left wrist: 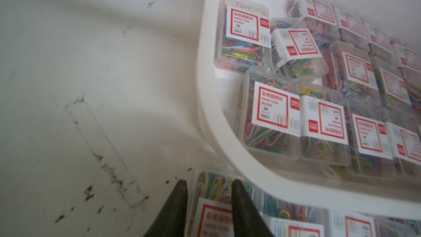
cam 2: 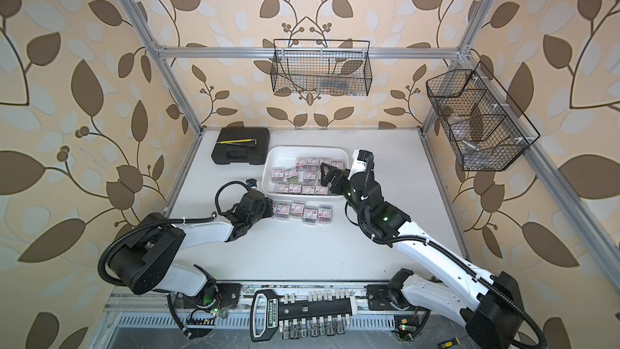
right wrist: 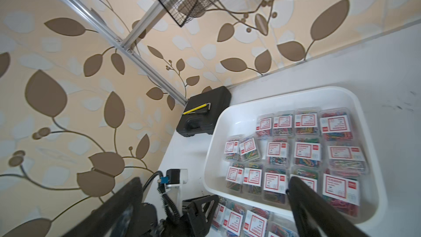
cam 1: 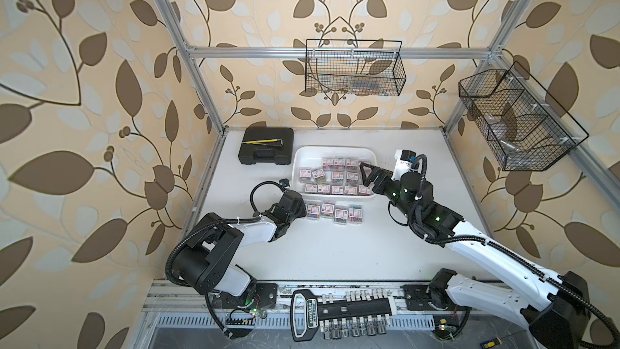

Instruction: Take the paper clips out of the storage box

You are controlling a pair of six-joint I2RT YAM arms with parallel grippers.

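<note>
Clear plastic cases of coloured paper clips with red-and-white labels fill much of the white storage box [cam 1: 300, 155]. Outside its front wall, more cases form a row on the table, among them one labelled paper clip case [cam 1: 340, 214]. At the row's left end, my left gripper is part open, its right finger over the top of a paper clip case [left wrist: 214, 217]. Over the box's right side hovers my right gripper, wide open and empty. Its fingers [right wrist: 302, 201] hide part of the front-row cases.
A black tool case [cam 1: 266, 145] with a yellow pen on top stands back left of the box. Wire baskets [cam 1: 354, 71] hang on the back and right walls. Table space [cam 1: 361, 252] in front of the row is free, as is the strip right of the box.
</note>
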